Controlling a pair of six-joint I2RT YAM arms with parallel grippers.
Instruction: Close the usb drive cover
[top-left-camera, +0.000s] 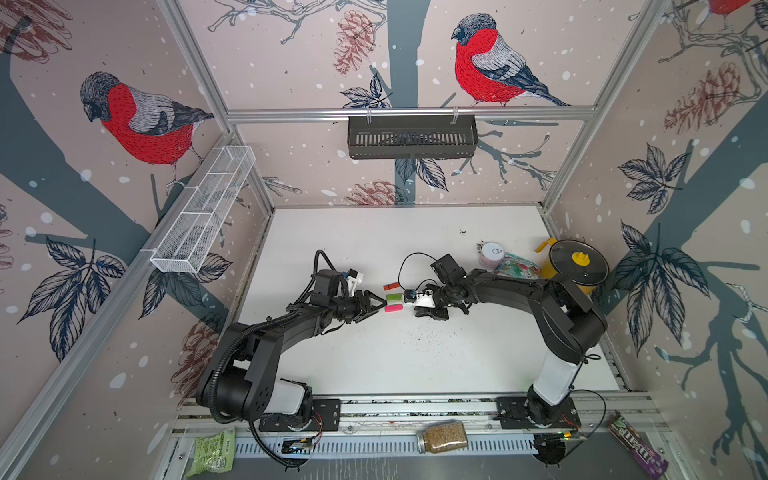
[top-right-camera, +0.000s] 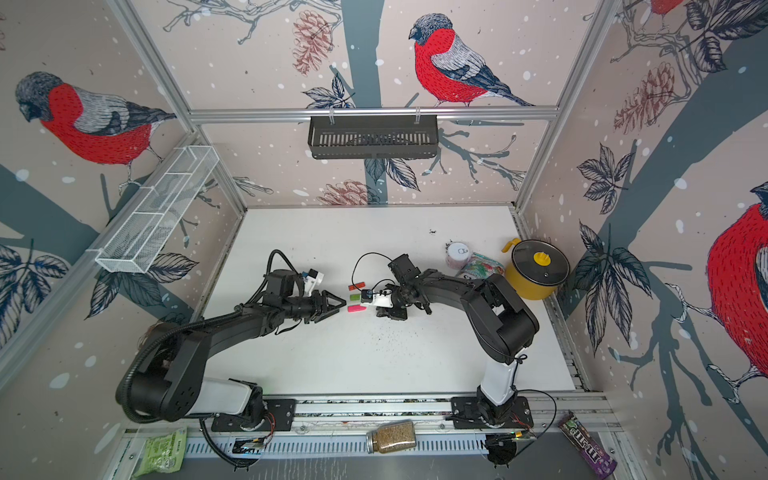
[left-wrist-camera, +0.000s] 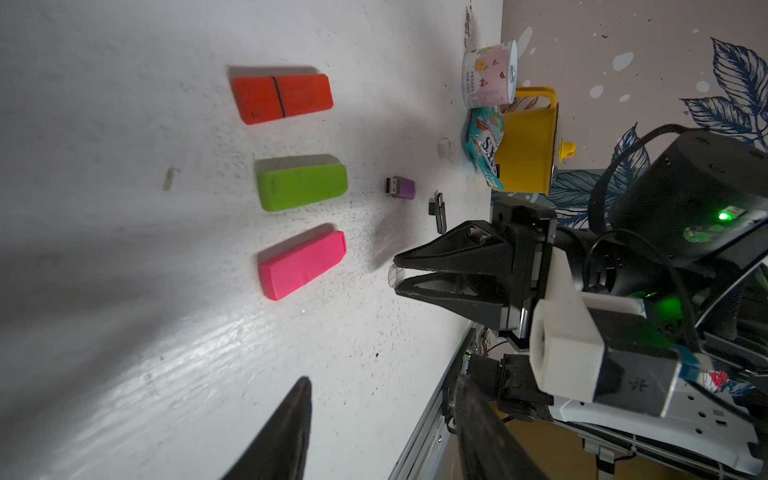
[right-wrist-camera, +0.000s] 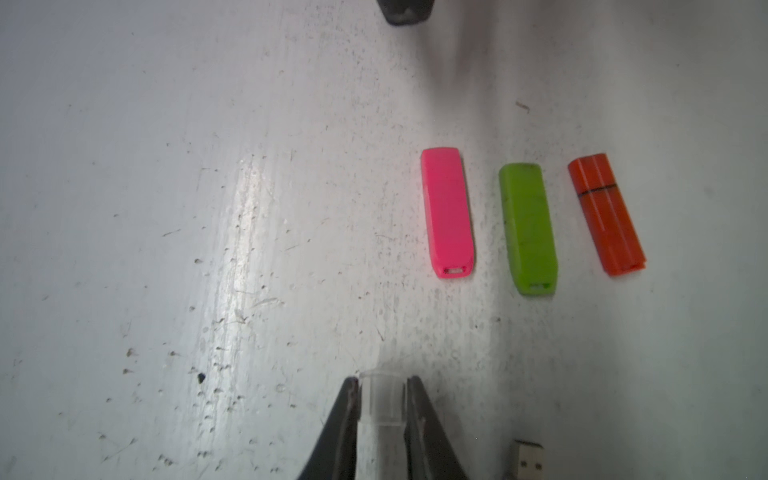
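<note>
My right gripper is shut on a clear usb cap (left-wrist-camera: 397, 276), low over the table. A small purple usb drive, its metal plug bare, lies near it, partly in the right wrist view (right-wrist-camera: 528, 457). My left gripper stands open, left of a row of three drives: pink (right-wrist-camera: 447, 212), green (right-wrist-camera: 528, 228) and red (right-wrist-camera: 605, 214).
A small black piece (left-wrist-camera: 440, 212) lies beyond the purple drive. A white tub (top-left-camera: 491, 254), a packet (top-left-camera: 520, 267) and a yellow pot (top-left-camera: 577, 264) stand at the back right. The front and back left table (top-left-camera: 320, 232) is clear.
</note>
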